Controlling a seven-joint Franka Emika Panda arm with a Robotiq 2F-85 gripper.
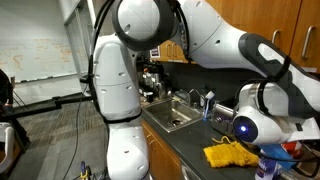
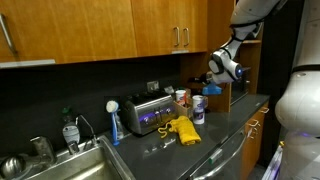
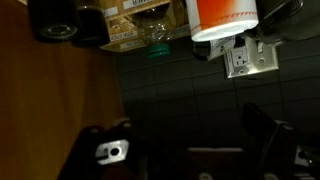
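Observation:
In the wrist view my gripper stands open, its dark fingers well apart at the lower edge and nothing visible between them. A white container with an orange-red band shows at the top of that view. Left of it is a clear bottle with a green cap, then dark bottles. From the second exterior view, the gripper hangs over the counter's right end, close to the containers; contact cannot be made out there. A white and blue container stands below it.
A yellow cloth lies on the counter in front of the toaster. The sink is farther left, with a bare counter stretch between. A wall outlet and wooden cabinets border the area.

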